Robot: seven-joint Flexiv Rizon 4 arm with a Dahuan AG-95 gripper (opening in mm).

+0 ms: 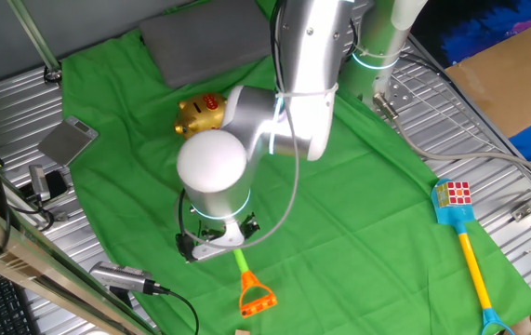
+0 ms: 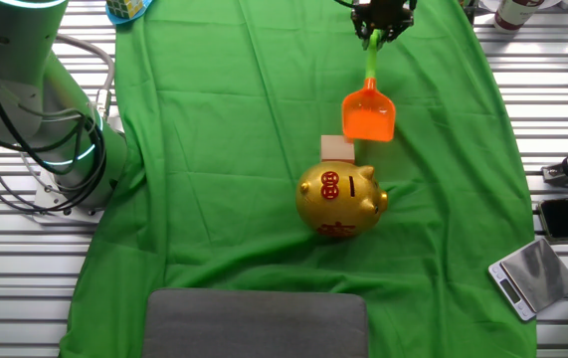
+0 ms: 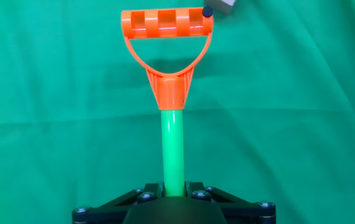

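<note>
A toy shovel has an orange blade (image 2: 368,112), a green shaft (image 3: 173,149) and an orange D-shaped grip (image 1: 258,296). My gripper (image 1: 219,244) is shut on the green shaft, which runs between its black fingers in the wrist view; the fingertips themselves are mostly hidden there. In exterior view 2 the blade points toward a small wooden block (image 2: 337,148), its front corner close to the block; whether they touch, I cannot tell. Just behind that block sits a gold piggy bank (image 2: 338,204). The arm hides the blade in exterior view 1.
A blue shovel with a yellow shaft (image 1: 473,270) lies at the right, a Rubik's cube (image 1: 453,194) on its blade. A dark grey flat case (image 2: 254,323) and a small scale (image 2: 534,276) lie at the edges. Open green cloth (image 1: 367,233) covers the middle.
</note>
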